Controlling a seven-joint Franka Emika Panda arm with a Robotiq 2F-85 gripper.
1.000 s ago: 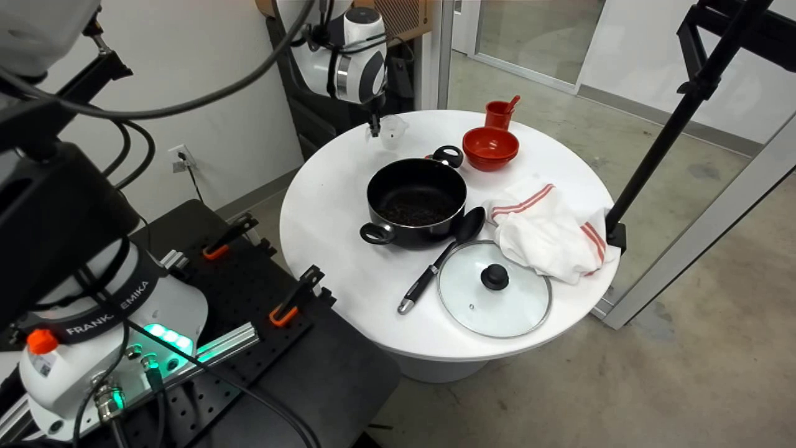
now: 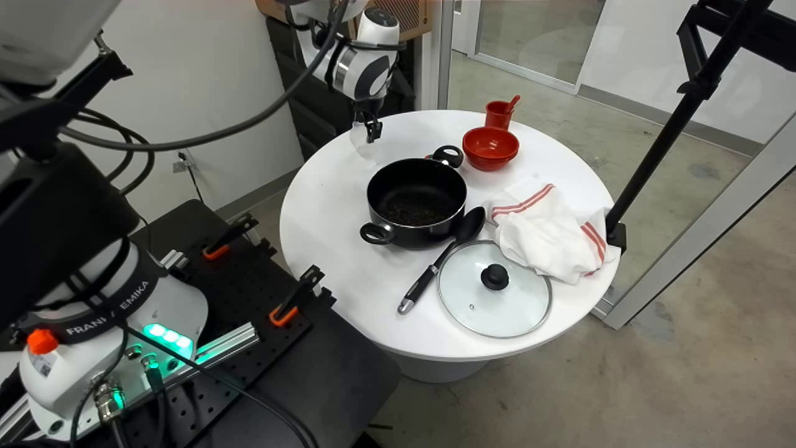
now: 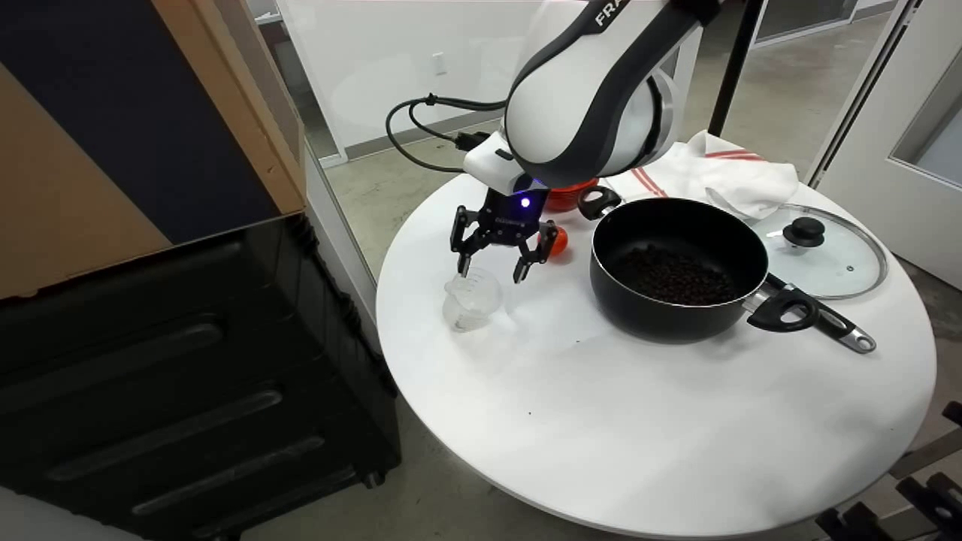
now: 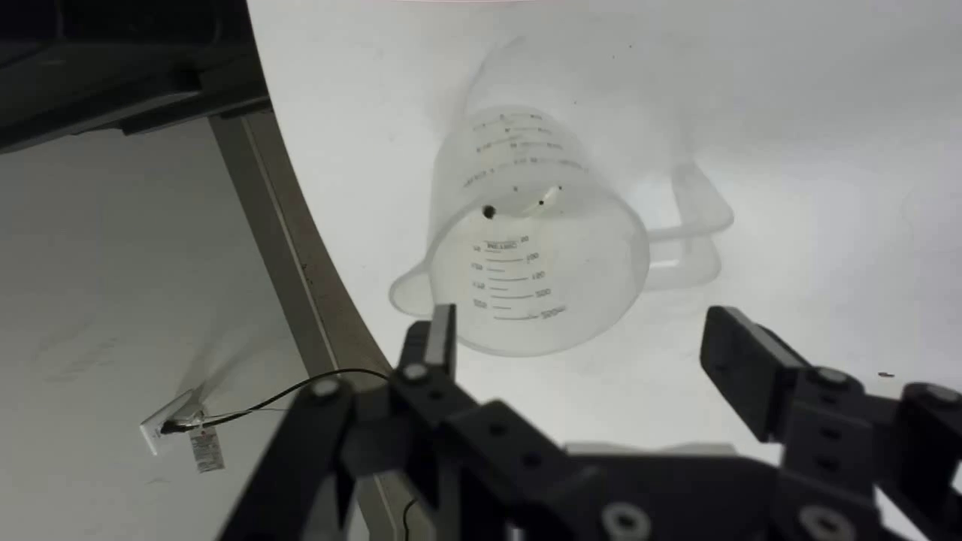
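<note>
A clear measuring cup [image 4: 541, 270] with printed scale marks stands on the white table; in the wrist view its spout points left and its handle right. A few dark specks show inside it. Close by the cup [image 3: 470, 302], my gripper [image 3: 492, 270] points down with its fingers apart. The wrist view has the gripper at the near side of the rim, with nothing visibly clasped. In exterior view 1 the cup [image 2: 362, 139] shows faintly beside the gripper [image 2: 370, 133]. A black pot [image 3: 622, 293] holds many small dark pieces.
Red bowls [image 2: 490, 146] and a red cup [image 2: 497, 115] stand at the back. A black spoon [image 2: 421, 289], glass lid [image 2: 470, 298] and striped white towel [image 2: 537, 235] lie beyond the pot. The table's edge [image 4: 311, 207] is close to the spout side.
In exterior view 1 the clear cup has gone from the right of the gripper, where it looked tilted, to lower left of it. The arm has shifted slightly; pot, lid and towel stayed put.
</note>
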